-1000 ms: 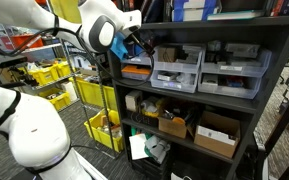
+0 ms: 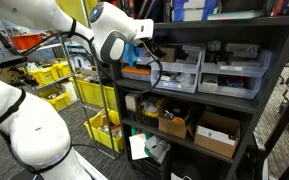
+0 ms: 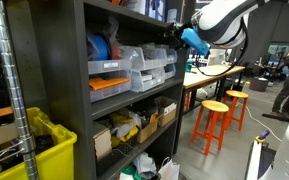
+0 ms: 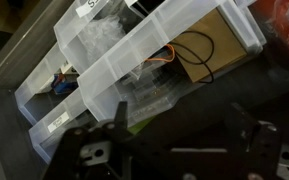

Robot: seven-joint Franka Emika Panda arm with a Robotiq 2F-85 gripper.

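Observation:
In the wrist view my gripper stands open, its dark fingers [image 4: 120,118] apart with nothing between them. Below it are translucent plastic bins [image 4: 149,50], one holding a brown cardboard box [image 4: 216,45] with black and orange cables. From the side, my gripper [image 2: 152,42] hangs at the upper shelf, in front of the clear bins [image 2: 179,75]. The second exterior view puts the gripper at the shelf's upper edge, above the stacked clear bins [image 3: 144,80]; its fingertips are too small to make out there.
Upper shelf boards and a row of books [image 2: 239,8] close in the space overhead. Cardboard boxes [image 2: 216,132] sit on the lower shelf. Yellow bins [image 2: 106,130] stand to the left, and orange stools [image 3: 213,120] are on the open floor outside the shelf.
In exterior view 1 the arm's upper end and gripper have shifted to the right along the upper shelf. The bins and boxes look unmoved.

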